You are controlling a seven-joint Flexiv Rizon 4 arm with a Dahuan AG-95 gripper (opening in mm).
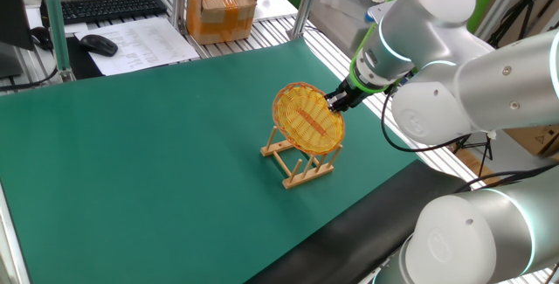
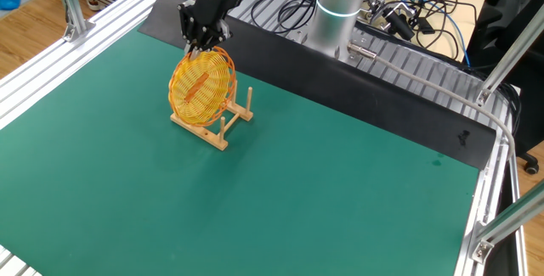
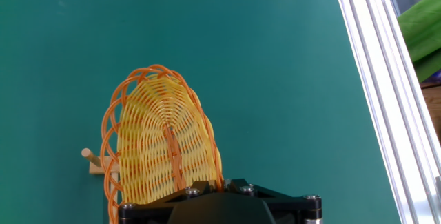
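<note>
A round, shallow woven basket (image 1: pixel 307 120), yellow with an orange rim and an orange stripe, stands tilted on edge in a wooden rack (image 1: pixel 301 175). My gripper (image 1: pixel 333 103) is at the basket's upper rim, on the robot's side. In exterior view 2 the gripper (image 2: pixel 197 51) reaches down to the top edge of the basket (image 2: pixel 201 89). The wrist view has the fingertips close together, with the rim of the basket (image 3: pixel 165 134) running between them, so the gripper looks shut on it. Most of the rack is hidden there; one peg (image 3: pixel 89 156) shows at the left.
The green mat (image 1: pixel 140 162) is bare around the rack. A black strip (image 2: pixel 340 98) runs along the robot's side. Beyond the mat lie a cardboard box (image 1: pixel 220 13), a mouse (image 1: pixel 99 45), papers and a keyboard. Metal posts rise at the table's edges.
</note>
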